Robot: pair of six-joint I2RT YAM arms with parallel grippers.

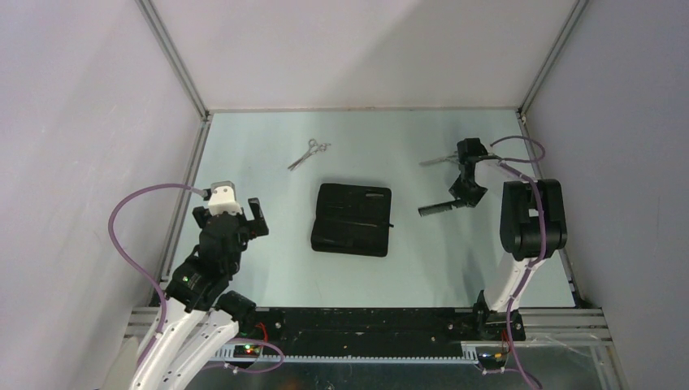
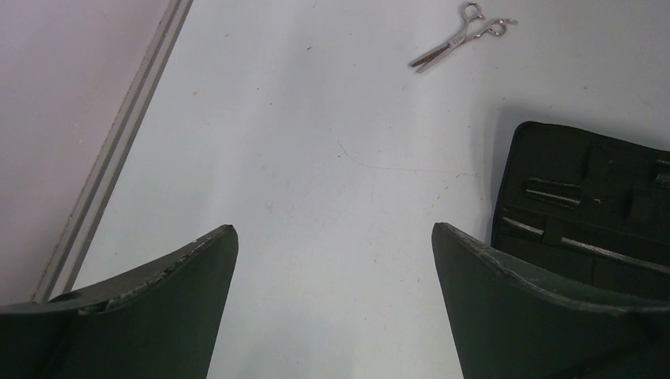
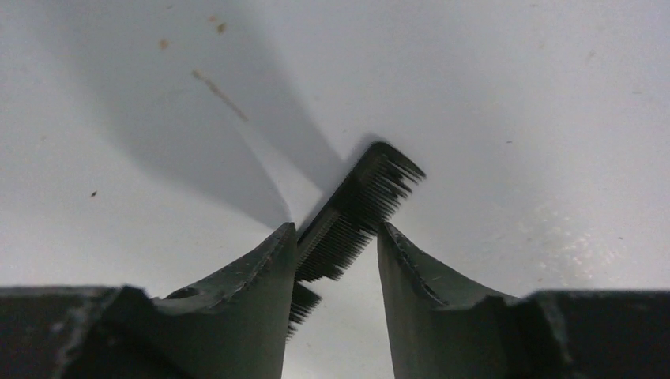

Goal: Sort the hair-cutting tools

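Observation:
A black comb [image 1: 436,208] lies on the right side of the pale table, its right end at my right gripper [image 1: 466,197]. In the right wrist view the comb [image 3: 355,205] runs between the part-open fingers of that gripper; whether they grip it is unclear. Scissors [image 1: 307,155] lie at the back left; another pair [image 1: 435,160] lies behind the comb, partly hidden by the right arm. An open black tool case [image 1: 351,240] rests in the middle. My left gripper stands open and empty at the left, beside the case.
The pale table [image 1: 366,284] is clear in front of the case and at the back middle. Walls and metal rails border it at the left, back and right.

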